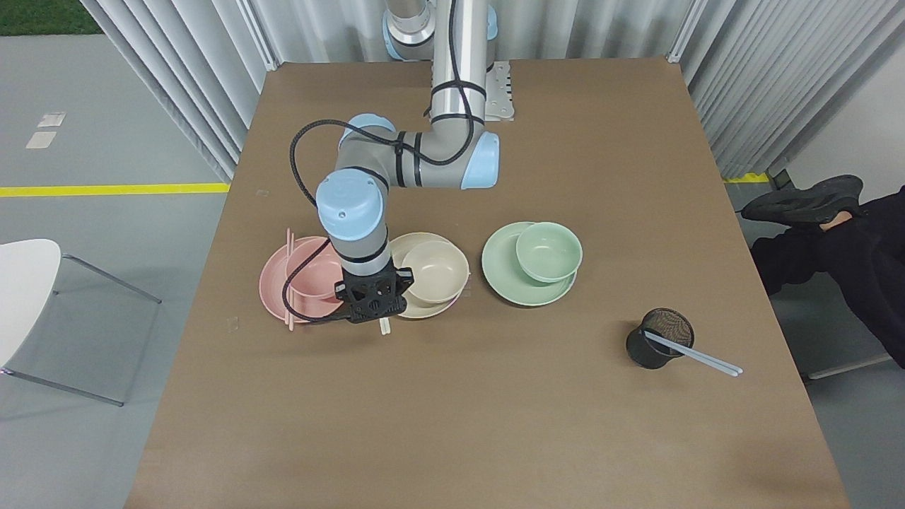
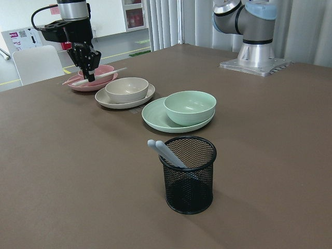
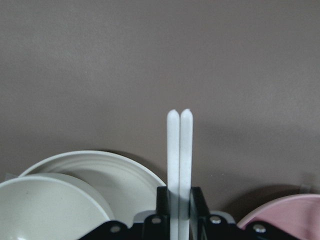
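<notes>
My gripper [image 2: 89, 72] is shut on a pair of white chopsticks [image 3: 185, 150], held raised between the pink and cream settings. In the wrist view the cream bowl [image 3: 47, 212] and cream plate [image 3: 120, 175] lie at lower left, the pink dish [image 3: 285, 215] at lower right. The pink plate [image 1: 273, 280] carries a pink bowl [image 1: 310, 271], with pink chopsticks [image 1: 289, 309] along its side. To the right, a green bowl [image 1: 549, 253] rests on a green plate [image 1: 505, 271].
A black mesh cup [image 1: 649, 348] holding light chopsticks [image 1: 713, 360] stands on the right. The table's front edge is clear. A white chair [image 1: 25, 280] and a person's legs [image 1: 831, 246] are beside the table.
</notes>
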